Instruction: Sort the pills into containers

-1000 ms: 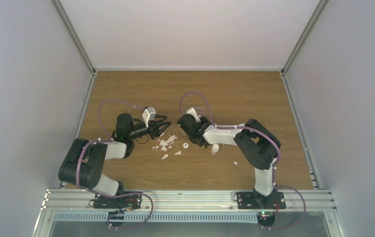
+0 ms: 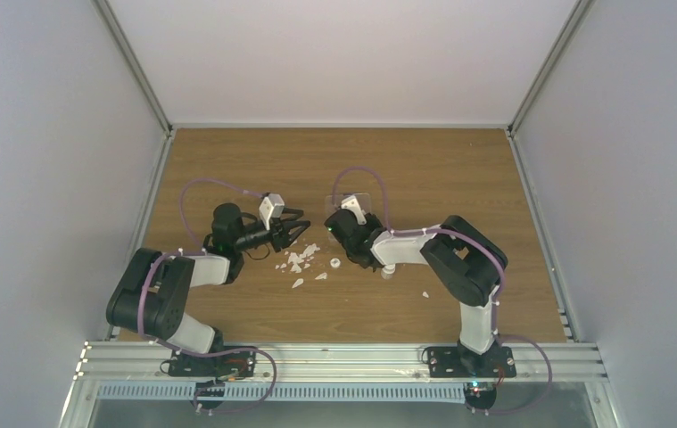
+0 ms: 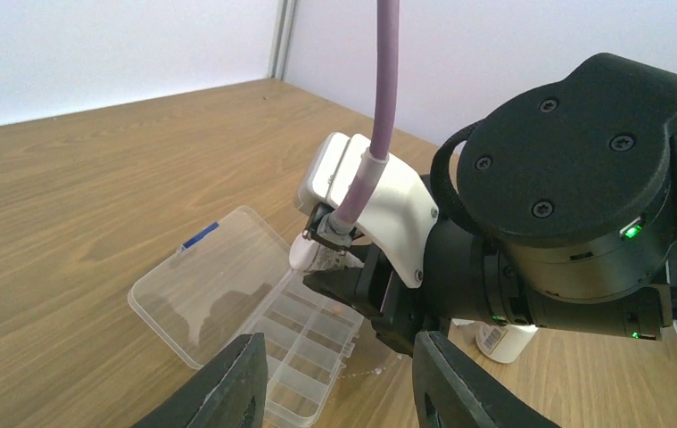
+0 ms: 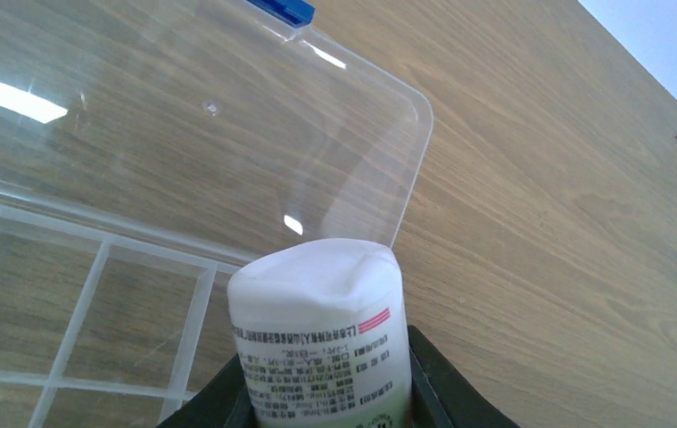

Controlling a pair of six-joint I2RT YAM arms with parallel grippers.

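In the right wrist view my right gripper is shut on a white bottle with a printed label, held above a clear divided pill box. The compartments visible there look empty. The box's clear lid is folded open, seen in the left wrist view; the held bottle hangs tilted over the box. My left gripper stands open, nothing between its fingers, to the left of the box. From above, the right arm covers most of the box; whether pills are coming out cannot be seen.
Several white pieces lie scattered in front of the left gripper; too small to identify. A small round white item sits right of them. A second white bottle stands beneath the right arm. The back of the table is clear.
The right gripper has shifted slightly right, its wrist turning a little, and its arm now covers part of the standing bottle. The left arm is nearly still. The scattered pieces have not moved.
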